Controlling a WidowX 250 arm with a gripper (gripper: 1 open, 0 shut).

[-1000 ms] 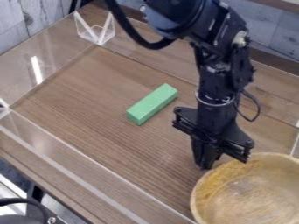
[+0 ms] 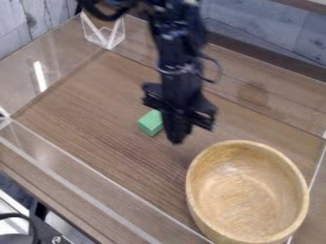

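Note:
The black robot arm with its gripper point(image 2: 176, 124) is blurred, over the middle of the wooden table, left of and behind the large tan bowl point(image 2: 247, 191). A small green block point(image 2: 149, 123) lies just left of the gripper, partly hidden by it. The blur hides whether the fingers are open or shut.
A clear wire or plastic piece point(image 2: 105, 29) stands at the back left. The left half of the table point(image 2: 76, 124) is otherwise clear. A panelled wall runs along the back; black cable shows at the lower left corner.
The gripper has moved left and back, away from the bowl toward the green block, which is now partly covered. The bowl sits slightly further left and up in view.

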